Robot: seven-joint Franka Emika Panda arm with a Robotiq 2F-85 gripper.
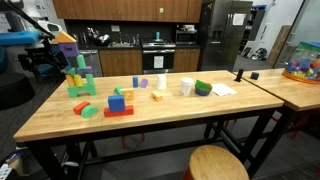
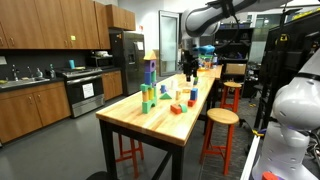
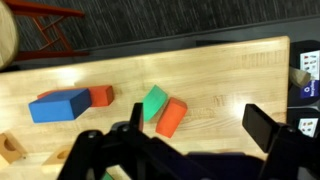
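A tall tower of coloured blocks (image 1: 80,75) stands at the left end of the wooden table (image 1: 170,112). My gripper is open and empty, its dark fingers (image 3: 258,124) wide apart above the table. Below it, in the wrist view, lie a red block (image 3: 171,117) and a green block (image 3: 153,102), side by side. To their left a blue block (image 3: 60,106) rests against or on a longer red block (image 3: 101,96). The white and blue arm (image 2: 200,25) reaches over the table in exterior view 2.
Farther along the table are a yellow block (image 1: 158,96), a white cup (image 1: 187,87), a green bowl (image 1: 203,89) and a sheet of paper (image 1: 223,89). Stools (image 1: 215,163) stand by its edge. Bare wood shows between the blocks and the table's edges.
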